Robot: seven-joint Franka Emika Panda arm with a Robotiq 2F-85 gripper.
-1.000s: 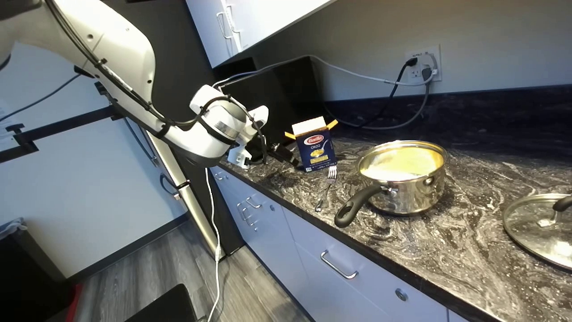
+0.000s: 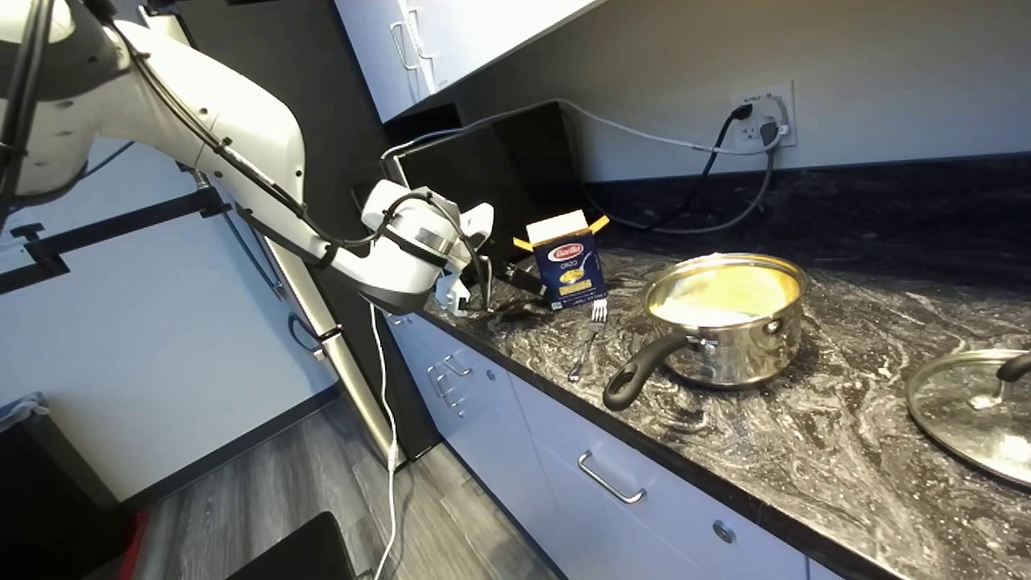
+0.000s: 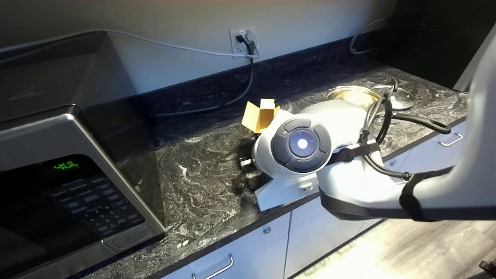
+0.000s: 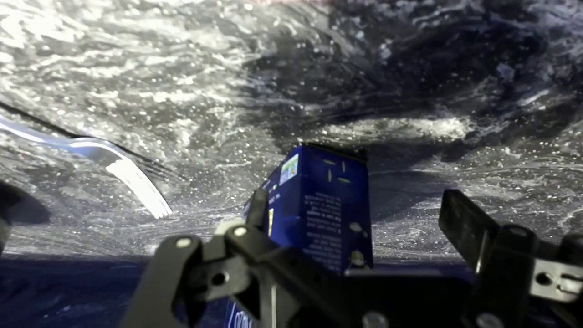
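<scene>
A blue Barilla orzo box (image 2: 570,269) stands upright on the counter with its top flaps open. Reaching in from its left side at low height is my gripper (image 2: 529,280). The wrist view has the box (image 4: 328,213) between the spread fingers of my open gripper, nearer the left one. A clear gap separates it from the right finger; contact at the left one cannot be judged. From the second exterior view, only the orange flaps (image 3: 251,116) and upper edge show, as the arm hides the rest.
A fork (image 2: 586,338) lies just in front of the box. To the right stands a steel pot (image 2: 734,348) with yellowish contents, its black handle (image 2: 633,379) pointing toward the counter's front edge. A glass lid (image 2: 966,411) lies beyond it. The microwave (image 3: 74,186) borders the other side.
My arm and gripper have shifted right and slightly lower, closer to the box. The box, fork, pot and lid have stayed in place.
</scene>
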